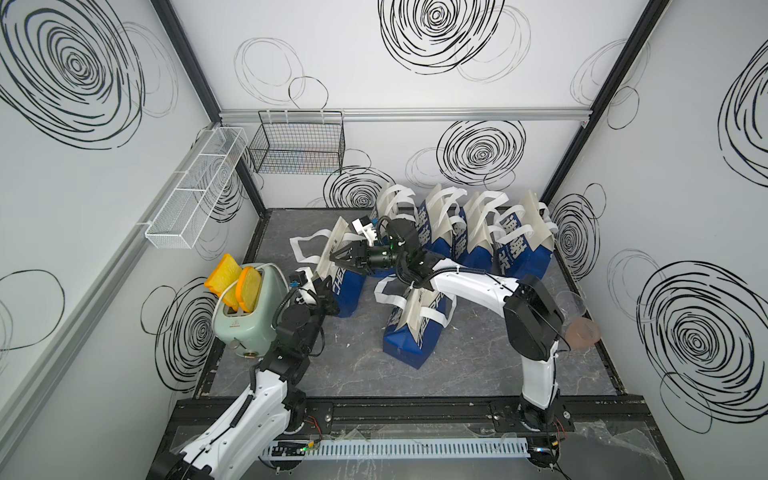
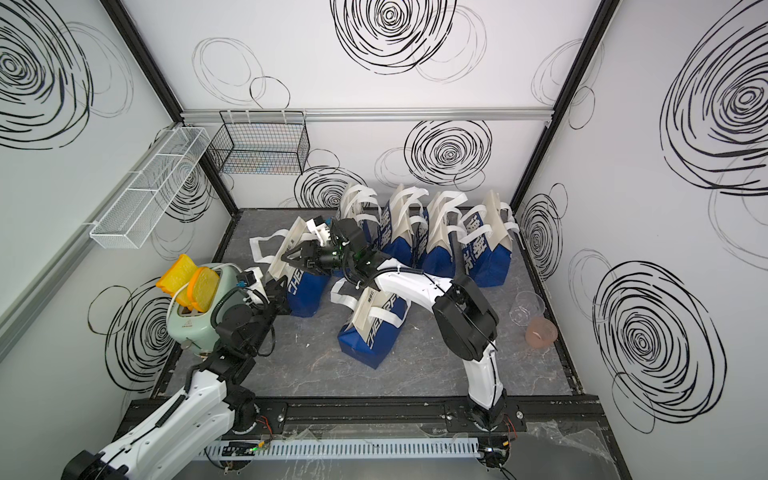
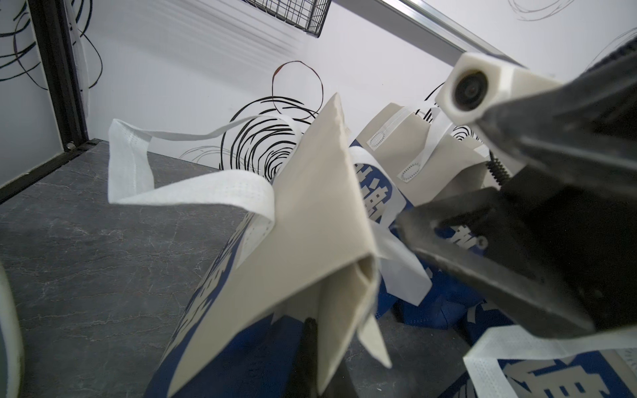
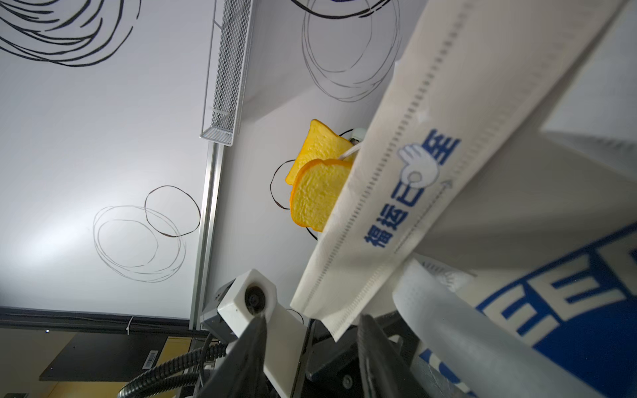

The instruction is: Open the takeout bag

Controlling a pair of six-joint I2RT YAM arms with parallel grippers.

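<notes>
The blue takeout bag [image 1: 345, 289] stands upright on the left half of the table, with a cream top and white handles. Its cream top [image 3: 318, 199] is narrow with a folded side in the left wrist view. At the bag's near side, my left gripper [image 1: 326, 294] is shut; a dark finger [image 3: 308, 355] shows against the fold, and I cannot tell whether bag material is pinched. My right gripper is open at the upper rim from the right. The printed cream rim's [image 4: 398, 199] lower corner appears between its fingertips; contact is unclear.
Another blue bag [image 1: 412, 340] sits at mid-table, below the right arm. Several more bags [image 1: 524, 240] line the back. A green toaster [image 1: 254, 320] with yellow bread stands left of the left arm. Clear cups [image 1: 581, 332] are at the right edge.
</notes>
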